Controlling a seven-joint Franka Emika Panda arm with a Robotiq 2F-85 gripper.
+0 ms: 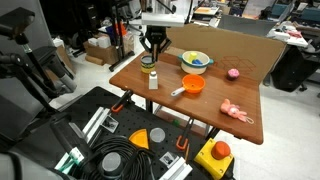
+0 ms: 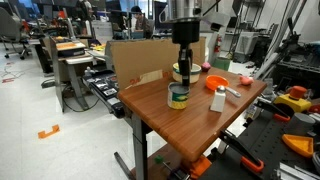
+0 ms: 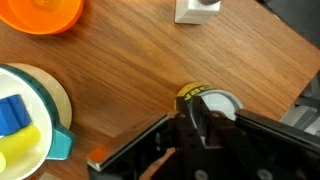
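Note:
A can with a yellow label [image 1: 148,67] stands upright near the left end of the wooden table. My gripper [image 2: 185,72] points down above the can [image 2: 178,97], its fingers near each other and nothing seen between them. In the wrist view the can's round grey top [image 3: 218,101] is partly covered by the dark gripper. Whether the fingertips reach inside the rim cannot be made out there.
A small white bottle [image 1: 153,82] stands just in front of the can. To the right are an orange bowl [image 1: 194,83], a white pot [image 1: 195,61] with blue and yellow things inside, and a pink toy [image 1: 235,110]. Free table lies between the bowl and toy.

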